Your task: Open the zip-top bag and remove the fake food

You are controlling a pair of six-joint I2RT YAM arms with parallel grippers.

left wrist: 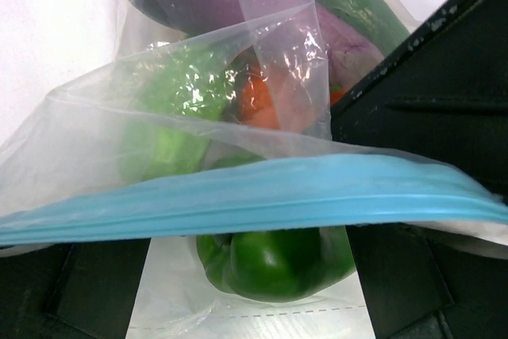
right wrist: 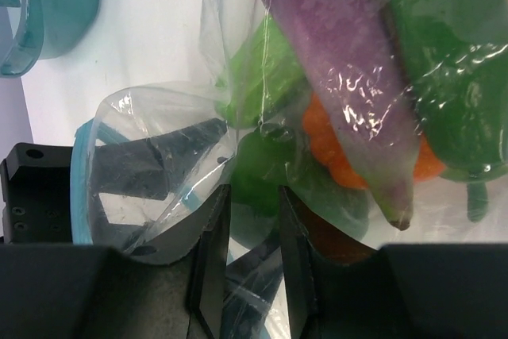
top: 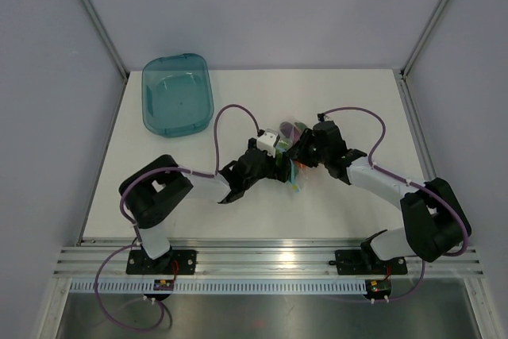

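The clear bag (right wrist: pixel 178 101) lies mid-table with fake food inside: a purple eggplant (right wrist: pixel 333 53), a long green vegetable (right wrist: pixel 452 61), a light green piece (right wrist: pixel 262 69), an orange piece (right wrist: pixel 329 148) and a green bell pepper (left wrist: pixel 274 263). Its blue zip strip (left wrist: pixel 262 196) crosses the left wrist view. My left gripper is open, its fingers reaching through the bag's mouth either side of the pepper. Part open over the bag, my right gripper shows a narrow gap between its fingertips. Whether loose plastic lies in that gap is hard to tell.
An empty teal bin (top: pixel 178 129) stands at the back left of the white table (top: pixel 246 89). Both arms crowd close around the bag. Free table lies behind the bag and at the back right.
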